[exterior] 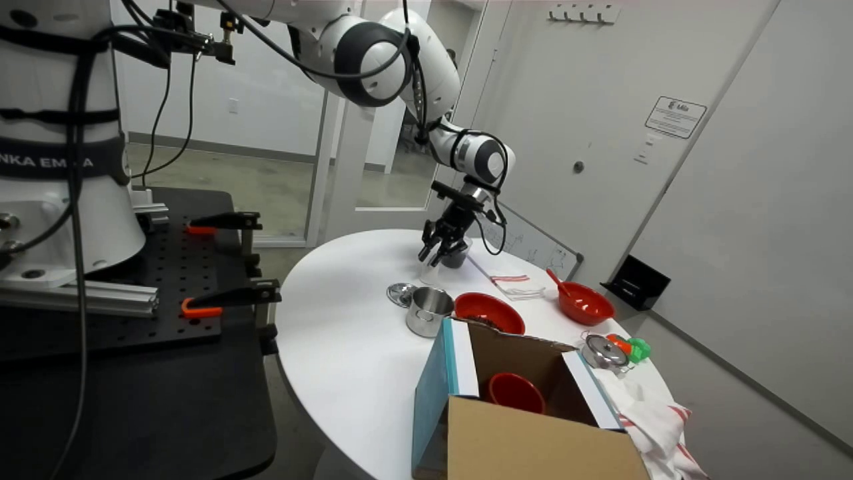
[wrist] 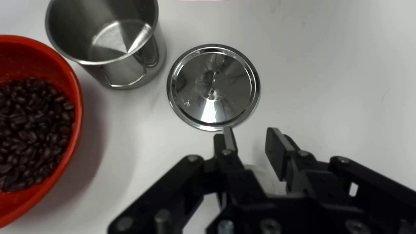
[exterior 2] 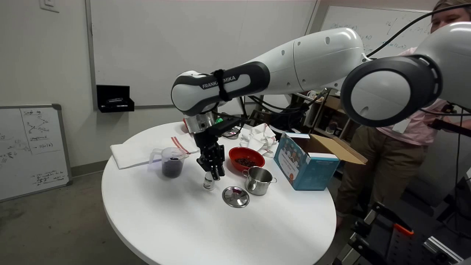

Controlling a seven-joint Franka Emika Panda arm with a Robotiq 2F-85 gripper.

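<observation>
A small clear cup point(exterior 2: 208, 182) with dark printing stands on the white round table. Right over it is my gripper point(exterior 2: 214, 173), pointing down. In the wrist view the gripper is open, its two fingers point(wrist: 230, 141) parted by a modest gap. The pale top of the cup point(wrist: 262, 178) shows low between them, partly covered by the gripper's body; I cannot tell whether either finger touches it. Close by lie a round steel lid point(wrist: 213, 87) with a loop handle and an empty steel pot point(wrist: 121, 72).
A red bowl point(wrist: 74, 128) of dark beans sits beside the pot. Behind the gripper stands a clear measuring jug point(exterior 2: 172, 167) with dark contents. An open cardboard box point(exterior 2: 304, 163) is at one side, towels point(exterior 2: 137, 154) at the back. The table's front is clear.
</observation>
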